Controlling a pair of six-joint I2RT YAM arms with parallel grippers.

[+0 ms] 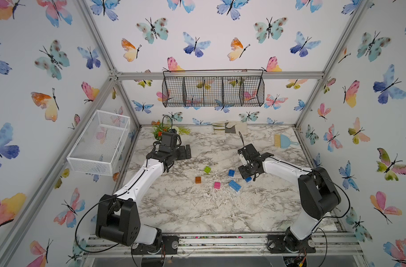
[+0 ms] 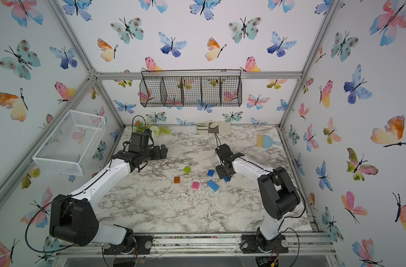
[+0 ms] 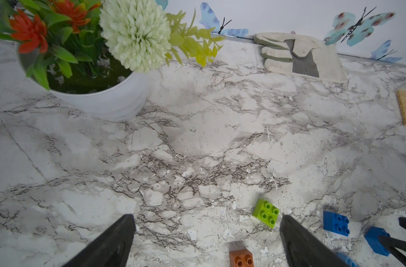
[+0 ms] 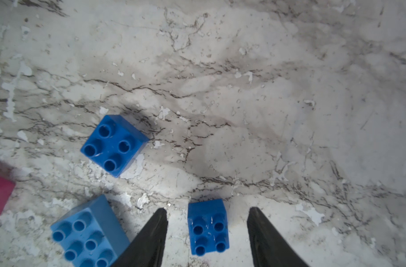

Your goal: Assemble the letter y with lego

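Observation:
My right gripper is part open over a small dark blue brick [image 4: 207, 209], one finger either side of it in the right wrist view. A second dark blue brick [image 4: 114, 142] lies behind and left, with a longer light blue brick [image 4: 90, 231] in front of that. A pink brick [image 2: 195, 185], a green brick [image 3: 266, 212] and an orange brick [image 3: 241, 258] lie left of these. My left gripper is open high over the left of the table, nothing between its fingers.
A potted plant [image 3: 100, 100] stands at the back left; a glove [image 3: 323, 66] and a brush [image 1: 285, 141] lie along the back. A wire basket [image 1: 214, 91] hangs on the back wall, a white basket [image 1: 98, 142] on the left wall. The front table is clear.

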